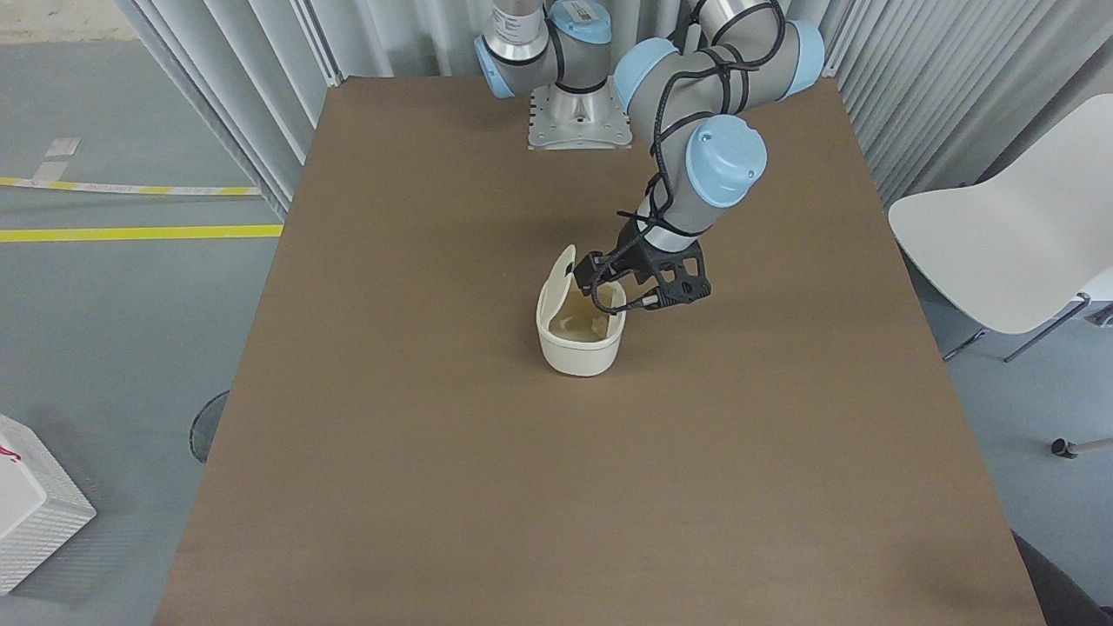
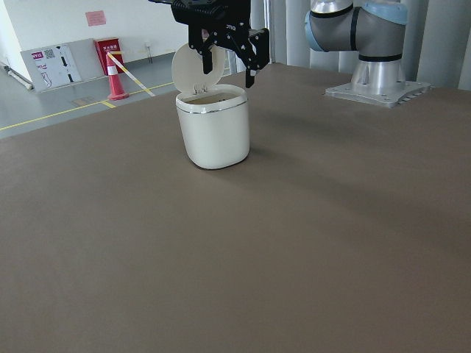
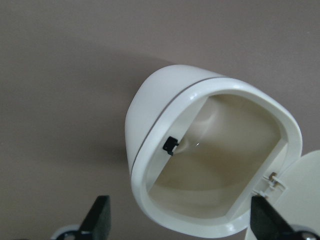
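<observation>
A white bin (image 1: 576, 358) (image 2: 214, 136) stands on the brown table with its lid (image 2: 185, 70) raised on the hinge. In the wrist view its inside (image 3: 215, 155) shows beige, with a small black latch piece (image 3: 170, 145) on the rim's inner wall. My gripper (image 2: 229, 66) is just above the bin at its lid side. In the wrist view its two fingers are wide apart with nothing between them near the tips; it is open.
The table (image 1: 595, 480) is bare around the bin. The base of my own arm (image 1: 579, 136) stands at the back edge. A white chair (image 1: 1002, 240) is off the right side.
</observation>
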